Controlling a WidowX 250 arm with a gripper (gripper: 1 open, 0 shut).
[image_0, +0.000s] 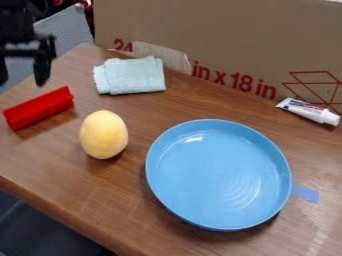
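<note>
My black gripper is at the top left, partly out of frame and blurred, with open fingers pointing down above the table's far-left edge and nothing visible between them. Below it lies a red block. A yellow oval object sits to the right of the block, and a large blue plate lies at the front right. A folded pale blue cloth lies at the back, and a white toothpaste tube at the back right.
A cardboard box stands along the back of the wooden table. Bare table lies between the cloth and the plate. A small piece of blue tape is right of the plate.
</note>
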